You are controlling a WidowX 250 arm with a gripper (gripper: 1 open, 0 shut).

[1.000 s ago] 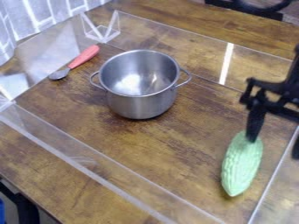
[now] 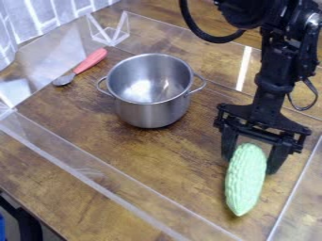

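A pale green, ridged, elongated object (image 2: pixel 246 184) lies on the wooden surface at the lower right. My black gripper (image 2: pixel 262 145) is down over its upper end, with fingers on either side of it; whether they are closed on it I cannot tell. A steel two-handled pot (image 2: pixel 150 98) stands left of the gripper, apart from it.
A spoon with a red handle (image 2: pixel 89 61) lies at the upper left. Clear plastic walls (image 2: pixel 113 188) border the wooden work area (image 2: pixel 138 160). Bare wood lies below the pot.
My gripper has moved left and come down onto the green object's upper end, its fingers now closer together. The green object is slightly shifted and more upright in the view.
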